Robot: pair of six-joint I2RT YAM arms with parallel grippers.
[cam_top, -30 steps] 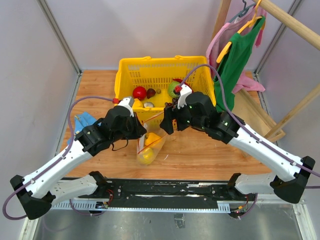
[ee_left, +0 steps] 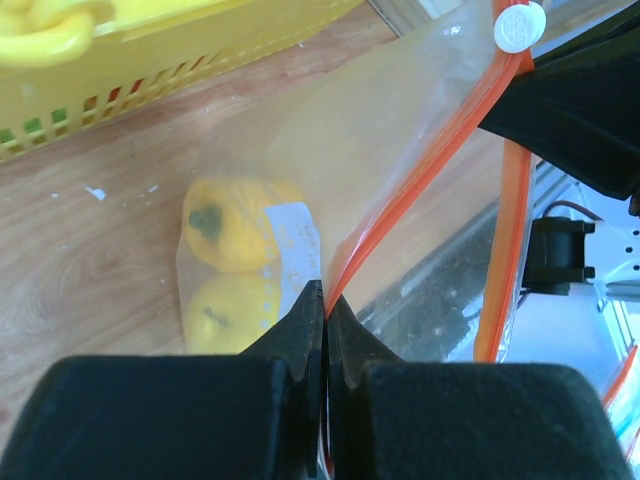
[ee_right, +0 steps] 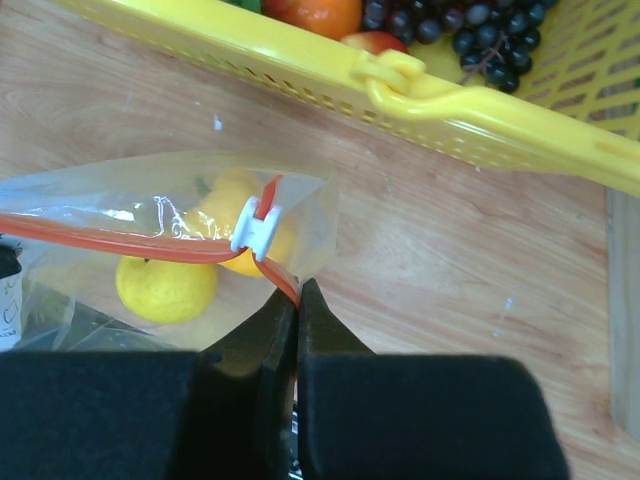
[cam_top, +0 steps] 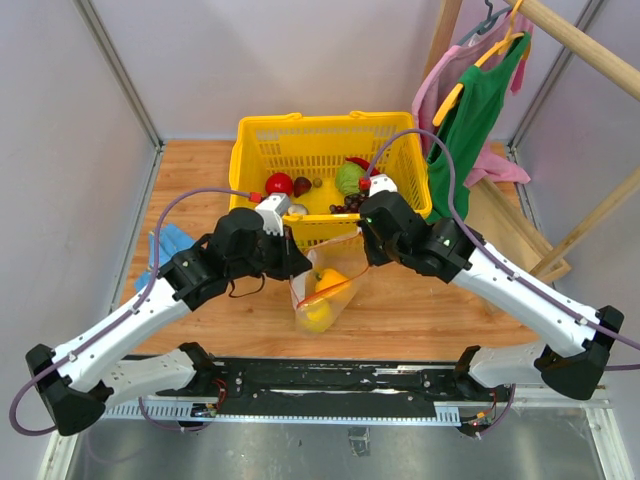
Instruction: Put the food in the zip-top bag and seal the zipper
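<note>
A clear zip top bag (cam_top: 342,302) with an orange-red zip strip hangs between my two grippers, its mouth open. Inside lie a yellow-orange pepper (cam_top: 331,282) and a round yellow fruit (ee_right: 167,289). My left gripper is shut on the bag's strip at one side of the mouth. At the other side, my right gripper is shut on the end of the strip. The white zip slider sits on the strip close to the right fingertips; the left wrist view also has the slider (ee_left: 519,27), by the right gripper's dark finger.
Just behind the bag stands a yellow basket (cam_top: 300,128) with several other foods. A blue cloth (cam_top: 172,246) lies at the left, and clothes hang on a wooden rack (cam_top: 585,52) at the right. Bare table (cam_top: 430,320) shows to the bag's right.
Both grippers have shifted right, the right one further, and the bag has come along with its food. A second ago the right gripper stood nearer the left one; now the mouth is stretched wider.
</note>
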